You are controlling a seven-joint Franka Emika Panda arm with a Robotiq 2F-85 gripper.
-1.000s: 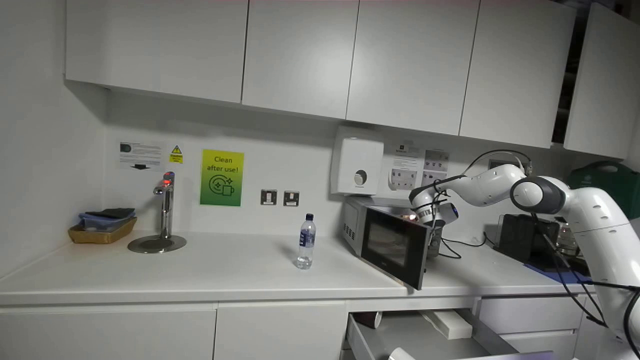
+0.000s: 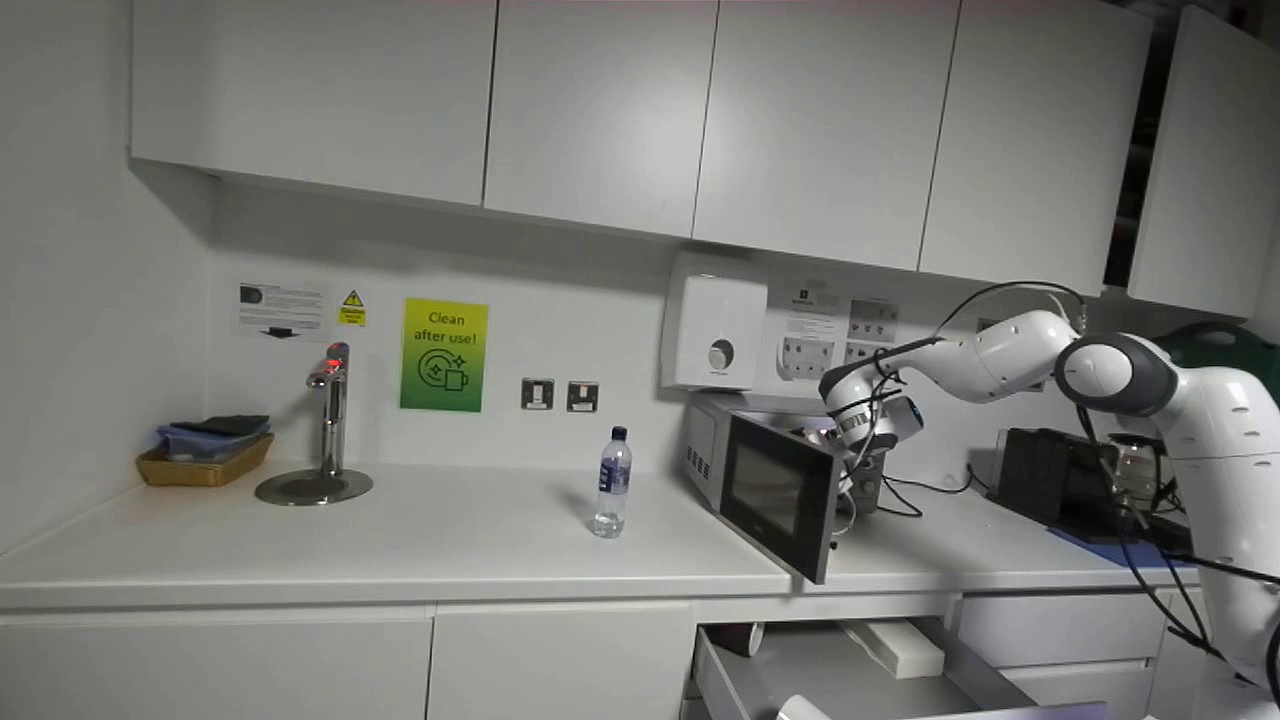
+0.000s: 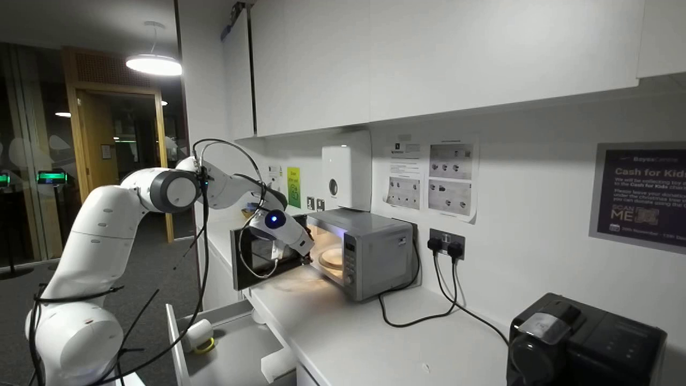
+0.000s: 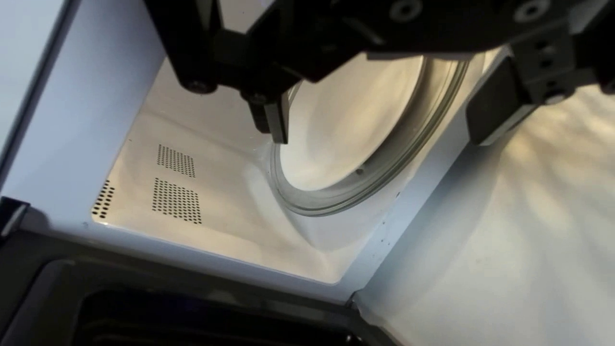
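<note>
The silver microwave (image 3: 386,257) stands on the counter with its door (image 2: 768,486) swung wide and its inside lit. In the wrist view the round glass turntable (image 4: 346,132) and the perforated inner wall (image 4: 176,199) show, with nothing on the visible part of the plate. My gripper is open before the cavity, nothing between its fingers; one finger (image 4: 278,121) overlaps the turntable and the other lies over the cavity's edge. In exterior view 2 the gripper (image 3: 307,256) sits between the door and the cavity. The door's inner side (image 4: 173,317) fills the bottom of the wrist view.
Below the counter a drawer (image 2: 792,672) stands pulled out, holding a white mug (image 3: 198,334) and a white box (image 2: 900,648). A water bottle (image 2: 612,486) is left of the microwave. A black coffee machine (image 3: 585,341) stands right in exterior view 2. Cables (image 3: 418,325) cross the counter.
The microwave door has swung somewhat further open. The arm's elbow has shifted right in exterior view 1, while the wrist has moved slightly beside the door.
</note>
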